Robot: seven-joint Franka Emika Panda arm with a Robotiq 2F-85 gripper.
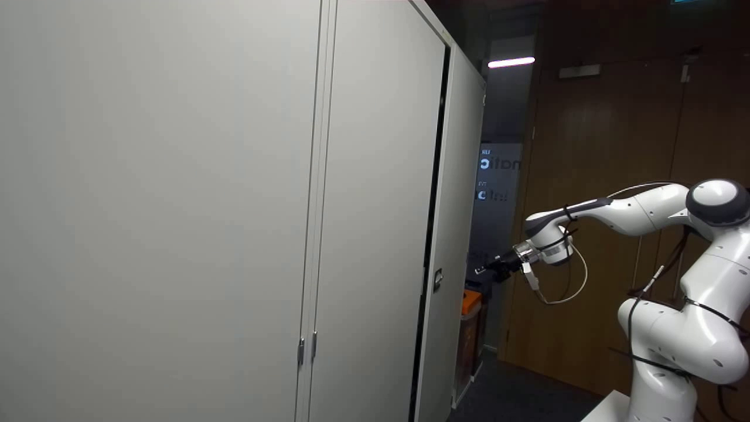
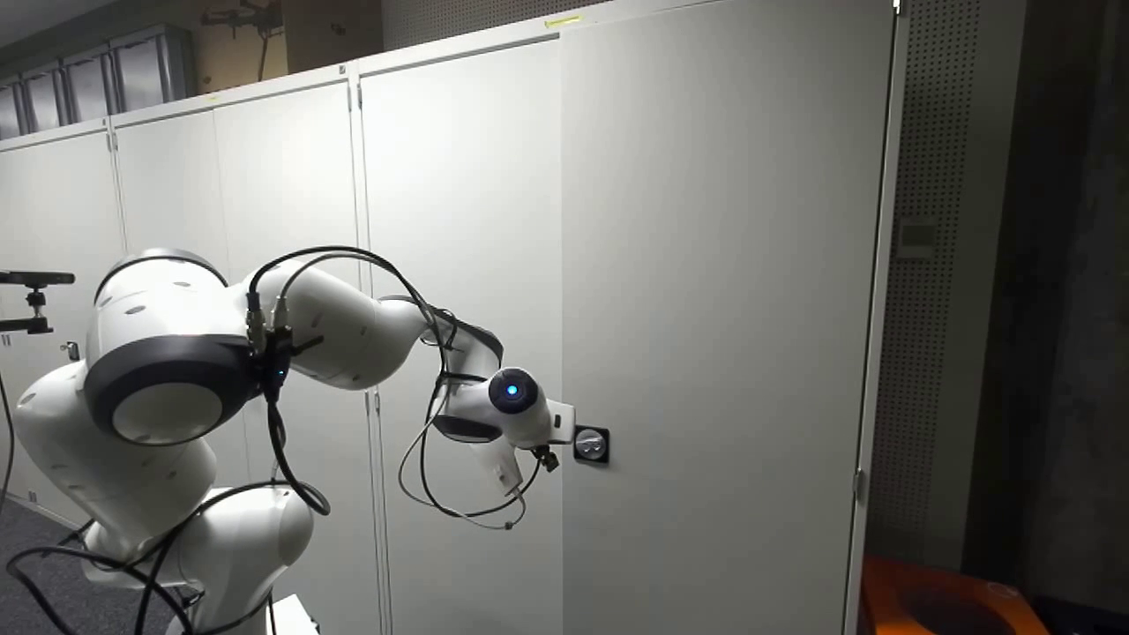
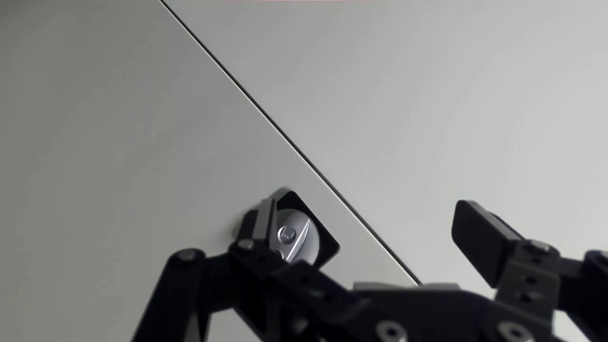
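A silver knob on a black square plate, the cabinet handle (image 3: 305,239), shows in the wrist view, partly covered by my left finger (image 3: 263,219). My gripper is open and empty, its two fingers wide apart, the other one over the bare panel across the seam. In exterior view 1 the gripper (image 1: 485,270) stands off to the right of the cabinet door (image 1: 458,176), apart from the handle (image 1: 437,280). From behind, exterior view 2 has the handle (image 2: 592,444) just right of my wrist, which hides the fingers.
A dark gap (image 1: 430,232) runs down beside the handle's door. More grey cabinet doors (image 2: 280,180) line the wall to the left. An orange-topped bin (image 1: 471,302) stands beyond the cabinet's end. Cables loop below my wrist.
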